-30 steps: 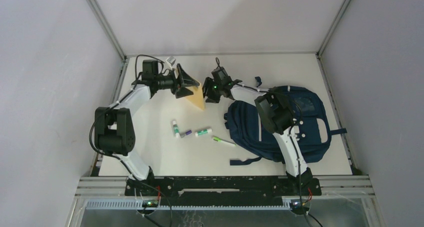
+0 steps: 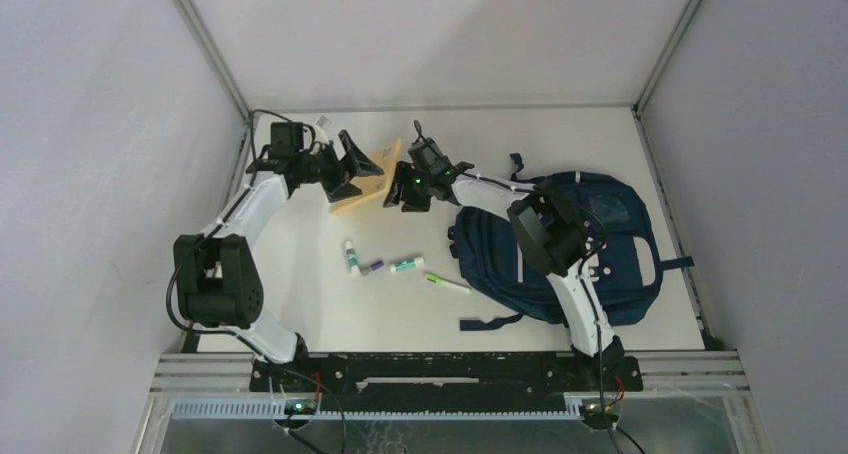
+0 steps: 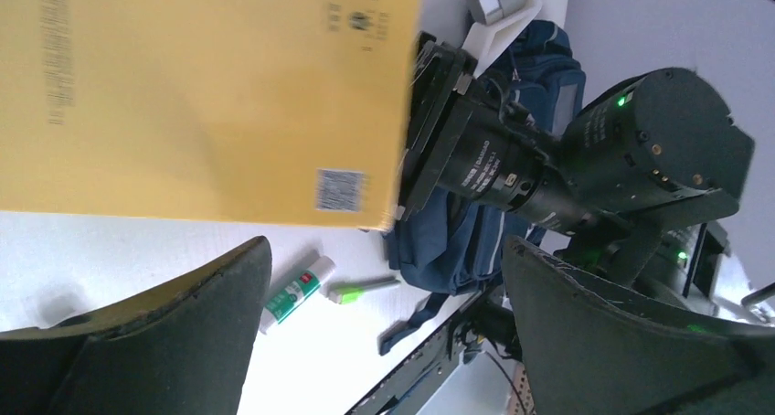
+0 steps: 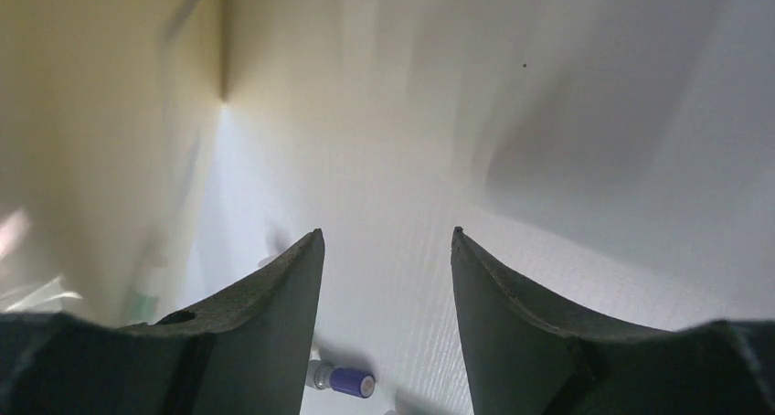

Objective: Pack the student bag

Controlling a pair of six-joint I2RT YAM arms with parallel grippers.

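A yellow book (image 2: pixel 375 179) is tilted between my two grippers in the top view; its cover (image 3: pixel 201 104) with a barcode fills much of the left wrist view, and its edge (image 4: pixel 100 141) looms at the left of the right wrist view. My left gripper stands open at the left of the book, nothing between its fingertips. My right gripper is parted, with bare table between its fingertips, beside the book. The dark blue backpack (image 2: pixel 630 284) lies on the right of the table, partly under my right arm.
Two glue sticks (image 2: pixel 352 257) (image 2: pixel 407 264), a small purple-capped item (image 2: pixel 375 266) and a green marker (image 2: pixel 447 283) lie on the front middle of the table. The front left is clear.
The book has tipped from nearly edge-on to show more of its face, leaning leftward. My left gripper has moved left from it, and my right gripper shifted slightly left and down.
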